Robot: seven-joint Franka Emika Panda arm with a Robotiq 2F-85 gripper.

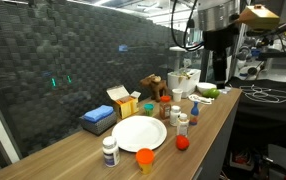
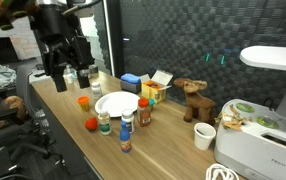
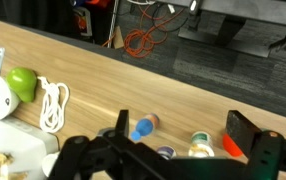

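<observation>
My gripper hangs open high above the front edge of the table, with nothing between its fingers. Below it in the wrist view are a blue-capped bottle [image 3: 143, 128], a white-lidded jar [image 3: 200, 145] and a red ball [image 3: 231, 146] partly covered by a finger. In exterior view 1 an orange cup [image 1: 145, 159] stands left of the ball, near a white bottle [image 1: 110, 152]. Behind them lies a white plate [image 1: 139, 132]. Several spice bottles stand right of the plate, one with a red-brown filling [image 2: 144, 112].
At the back are a blue sponge on a dark box [image 1: 97, 115], an open yellow box [image 1: 124, 103] and a brown toy animal [image 2: 198, 100]. A white food-waste bin [image 2: 258, 140], a white cup [image 2: 204, 136] and a cable [image 3: 53, 106] occupy the far end. Bare wood shows along the front edge.
</observation>
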